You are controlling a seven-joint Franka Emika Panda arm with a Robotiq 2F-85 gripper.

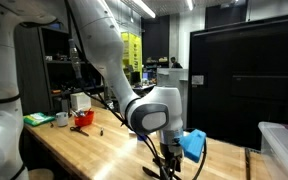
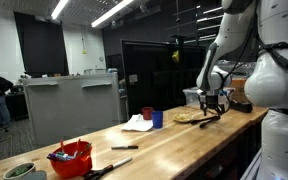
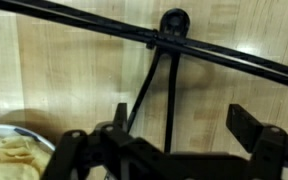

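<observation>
In the wrist view my gripper stands open, its two dark fingers wide apart. A long black utensil [image 3: 174, 22] lies on the wooden table [image 3: 79, 75]; it has a rounded end and two thin arms running down between the fingers. Its lower end is hidden behind the gripper. In the first exterior view the gripper [image 1: 170, 160] hangs low over the table's right part, close to the dark utensil. From the other side the gripper [image 2: 215, 110] also appears low at the far end.
A bowl of chips [image 3: 14, 155] is beside the utensil. Dark cables [image 3: 79, 18] cross the wrist view. Farther off are a red container [image 2: 71, 160], a blue cup [image 2: 157, 120] and a red cup [image 2: 147, 112]. A clear bin [image 1: 282, 140] stands at right. The table's middle is mostly free.
</observation>
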